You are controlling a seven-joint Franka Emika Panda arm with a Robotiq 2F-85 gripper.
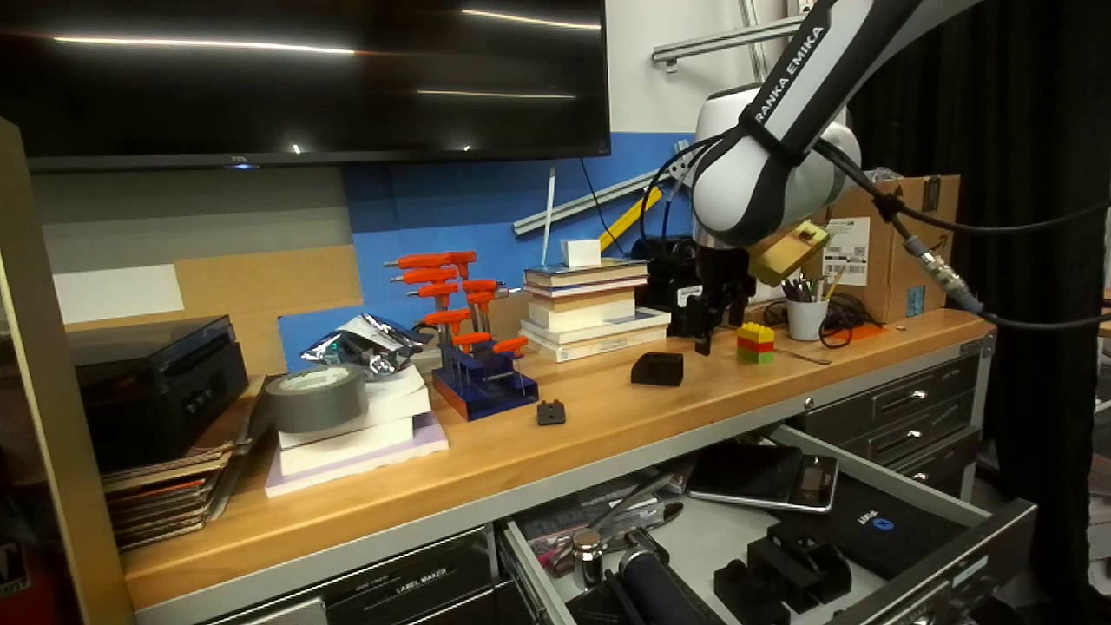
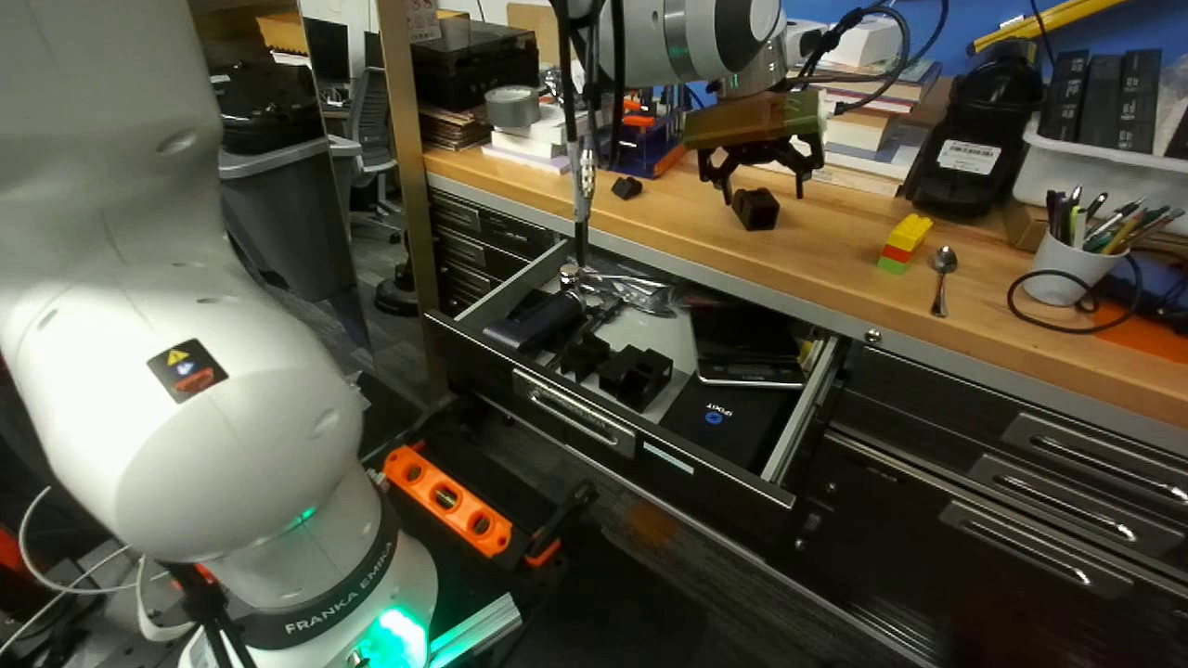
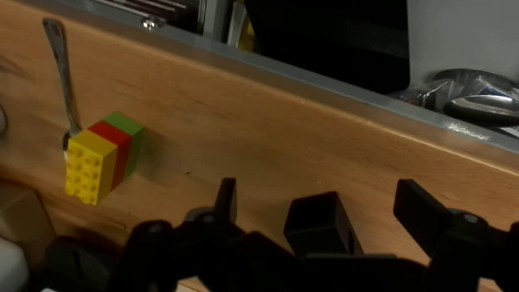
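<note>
My gripper is open above the wooden bench top, nothing held between its fingers. Below it, and between the fingers as the wrist view looks down, sits a black block [image 3: 314, 219] on the wood; a gap shows between the two in exterior view 2, where the gripper [image 2: 763, 191] hangs over the block [image 2: 756, 208]. To one side stands a stack of toy bricks [image 3: 99, 155], yellow, red and green, with a spoon [image 3: 63, 73] lying beside it. The open drawer [image 2: 713, 479] in front of the bench holds several dark parts [image 2: 635, 377] and a tablet [image 2: 743, 345].
Behind the gripper are stacked books [image 1: 583, 312] and a black device [image 2: 969, 145]. A pen cup [image 1: 806, 319] with a cable stands right of the bricks. The hex-key holder [image 1: 484, 387] and a small black piece [image 1: 551, 412] lie left. Bare wood surrounds the block.
</note>
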